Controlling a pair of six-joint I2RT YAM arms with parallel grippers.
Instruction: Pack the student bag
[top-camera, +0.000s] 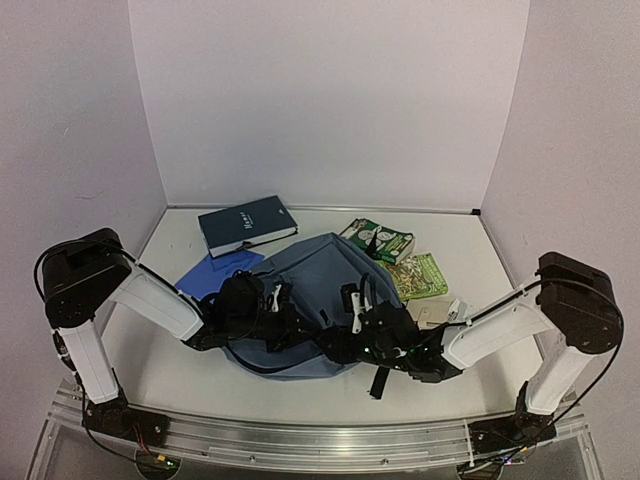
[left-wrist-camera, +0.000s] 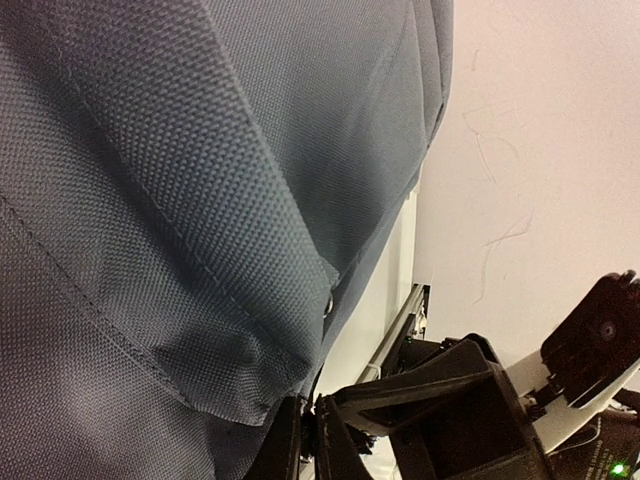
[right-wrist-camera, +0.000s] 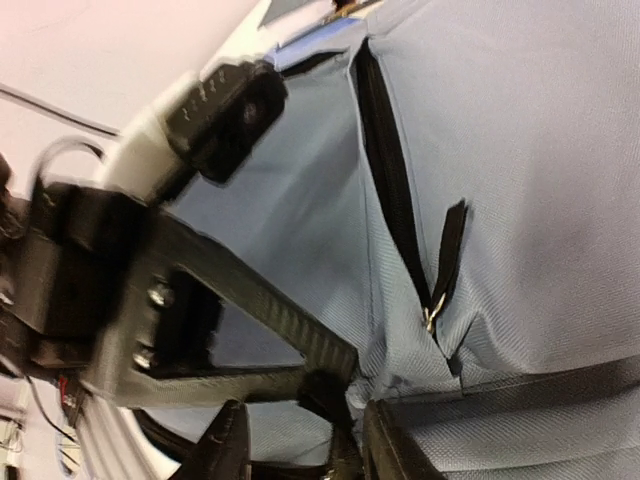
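The grey-blue bag (top-camera: 325, 270) lies on the table with both grippers over its front part. Their tips meet near its middle, my left gripper (top-camera: 308, 334) coming from the left and my right gripper (top-camera: 330, 346) from the right. In the left wrist view, the left fingers stand close together at the bottom, by the bag's cloth (left-wrist-camera: 200, 230); what is between them is unclear. In the right wrist view, the right fingers (right-wrist-camera: 228, 440) stand apart around something black, partly hidden and blurred. Above them a black zipper (right-wrist-camera: 390, 150) with a pull tab (right-wrist-camera: 450, 250) runs along the bag.
A dark book (top-camera: 247, 225) and a blue folder (top-camera: 215, 270) lie at the back left. Behind the bag on the right are a green book (top-camera: 385, 240), a yellow-green booklet (top-camera: 422, 277) and a beige item (top-camera: 433, 313). A black strap (top-camera: 379, 382) sticks out in front.
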